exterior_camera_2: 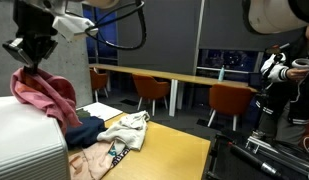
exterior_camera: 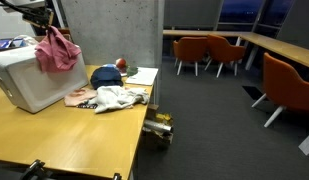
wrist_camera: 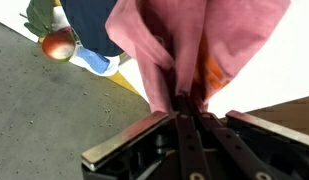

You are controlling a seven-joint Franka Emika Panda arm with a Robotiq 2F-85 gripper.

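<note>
A pink cloth (exterior_camera: 56, 52) drapes at the top edge of a white box-shaped appliance (exterior_camera: 34, 84) on the left of the table. My gripper is shut on a bunched part of that cloth, which hangs from the fingers in the wrist view. In exterior view 2 the gripper (exterior_camera_2: 30, 72) sits just above the white appliance (exterior_camera_2: 29, 140), the pink cloth (exterior_camera_2: 49, 98) spreading over its corner. Other cloths lie on the table: a dark blue one (exterior_camera: 106, 76), a white one (exterior_camera: 118, 98) and a salmon one (exterior_camera: 80, 98).
A red round object (exterior_camera: 121, 62) and white paper (exterior_camera: 143, 76) are at the table's back, near a concrete pillar (exterior_camera: 114, 30). The table's front (exterior_camera: 74, 138) is clear. Orange chairs (exterior_camera: 286, 85) stand off to the right.
</note>
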